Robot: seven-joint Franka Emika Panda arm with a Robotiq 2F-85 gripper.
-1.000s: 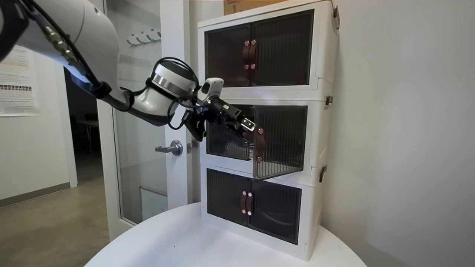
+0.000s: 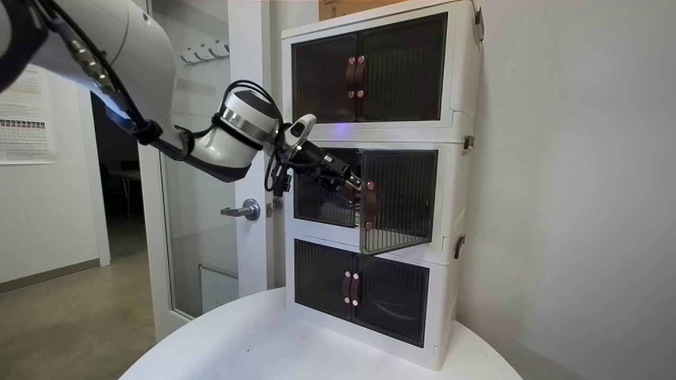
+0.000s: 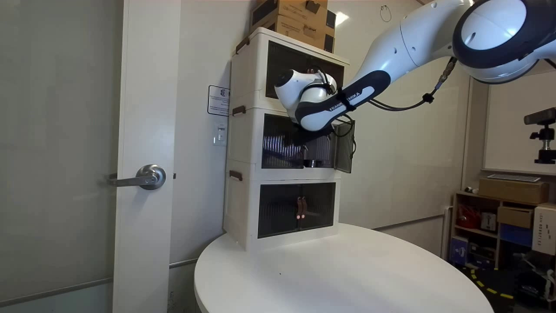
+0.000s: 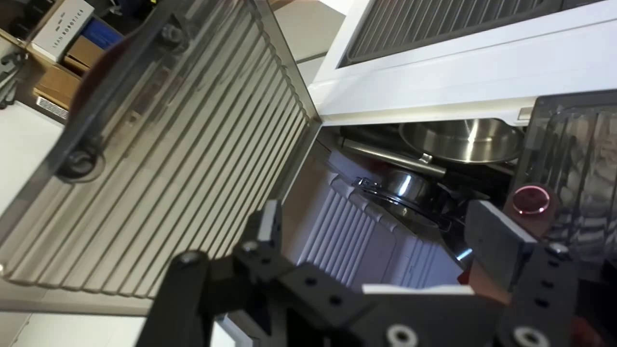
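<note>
The right-hand door (image 2: 399, 199) of the middle cabinet box stands swung outward; its ribbed clear panel fills the left of the wrist view. My gripper is open before the gap, its two fingers wide apart with nothing between them. The left-hand door (image 4: 584, 167) remains closed, its brown strap handle (image 4: 529, 202) just beyond my right finger. Inside the box lie a shiny metal pan (image 4: 468, 141) and a smaller metal pot (image 4: 405, 188). In the second exterior view the arm's wrist hides most of the gripper.
Above and below, the top box (image 2: 393, 69) and bottom box (image 2: 361, 288) have both doors closed. The white round table (image 3: 365, 271) beneath is bare around the cabinet. Cardboard boxes (image 3: 302, 26) sit on top of the stack.
My gripper and wrist have turned and shifted slightly, with the fingertips still near the open door's edge. The doors look unmoved.
</note>
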